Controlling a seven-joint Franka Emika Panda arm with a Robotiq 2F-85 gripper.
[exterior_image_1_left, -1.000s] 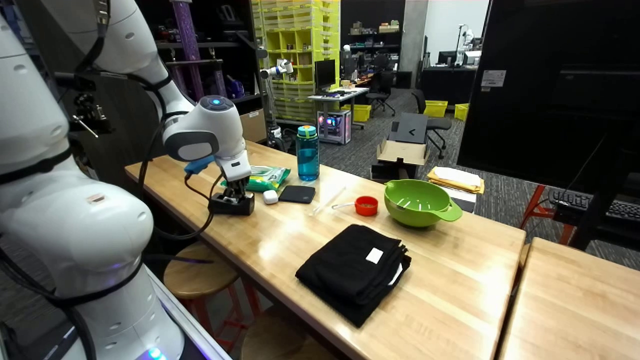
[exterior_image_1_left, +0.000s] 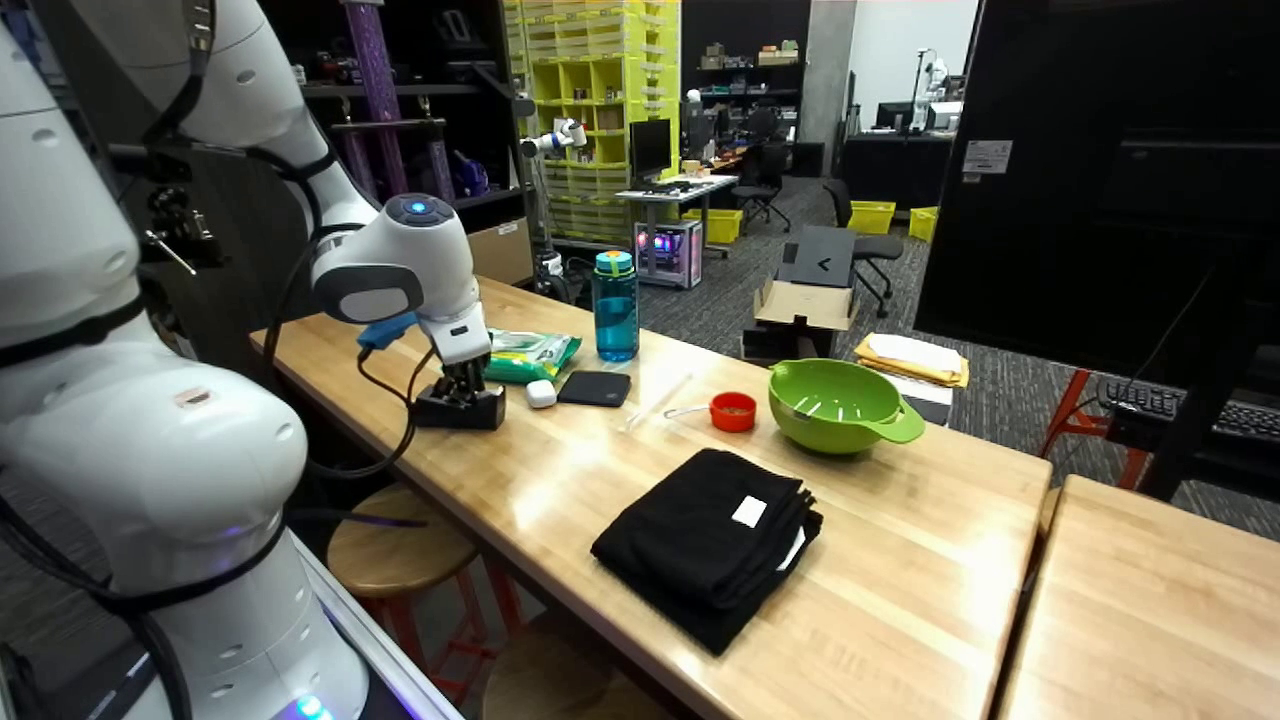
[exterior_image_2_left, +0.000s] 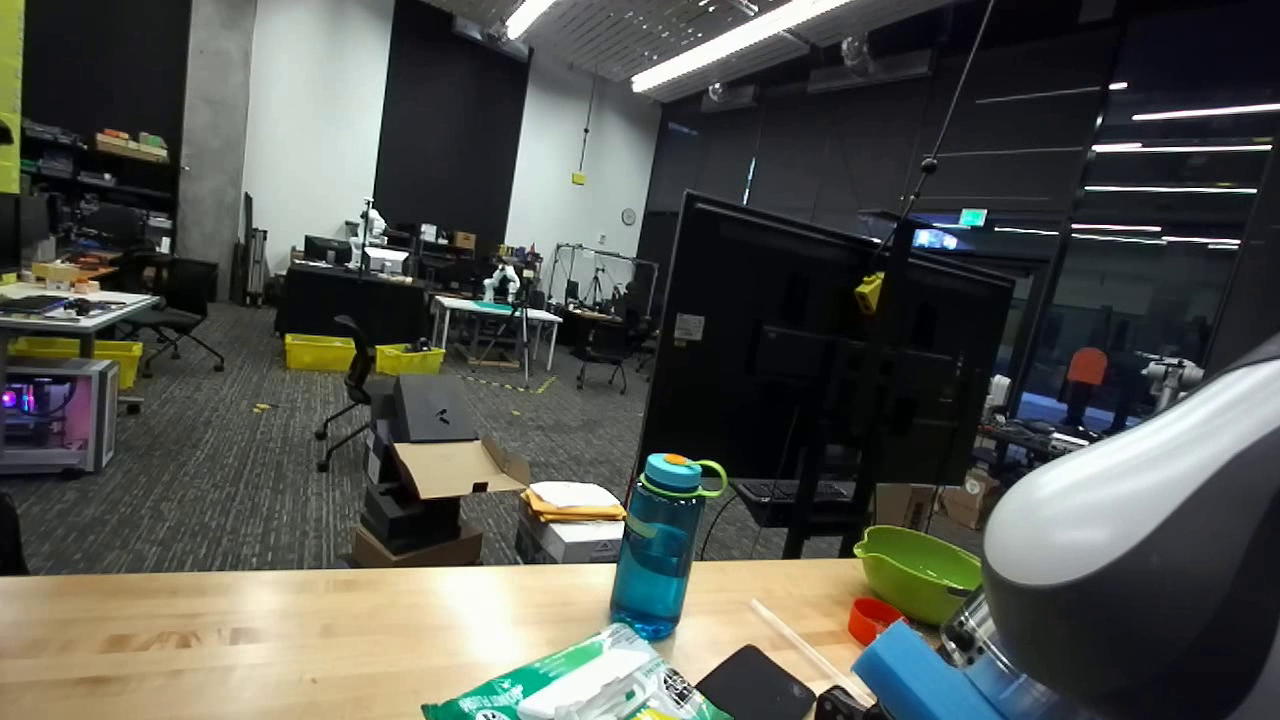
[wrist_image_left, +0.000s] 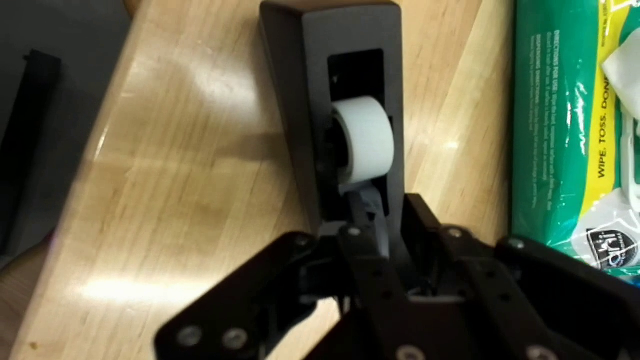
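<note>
A black tape dispenser (wrist_image_left: 354, 36) with a white tape roll (wrist_image_left: 369, 141) sits on the wooden table, most fully visible in the wrist view. My gripper is low over the dispenser's near end, its dark fingers (wrist_image_left: 420, 216) close to that end. A thin greyish strip shows between the roll and the fingers. Dark parts overlap there, so how far the fingers stand apart and whether anything is clasped cannot be told. In exterior view 1 the gripper (exterior_image_1_left: 459, 382) points down into the dispenser (exterior_image_1_left: 462, 412), whose base appears to rest on the table.
A green wipes pack (exterior_image_1_left: 528, 356), white case (exterior_image_1_left: 541, 394), black flat square (exterior_image_1_left: 595, 388) and blue bottle (exterior_image_1_left: 615, 306) stand nearby. Farther right are a red measuring cup (exterior_image_1_left: 733, 412), green bowl (exterior_image_1_left: 828, 406) and folded black cloth (exterior_image_1_left: 708, 534). The table's front right is clear.
In exterior view 1 my arm's wrist and gripper have shifted slightly left. The dispenser appears to have slid a touch the same way. The other table objects have not moved.
</note>
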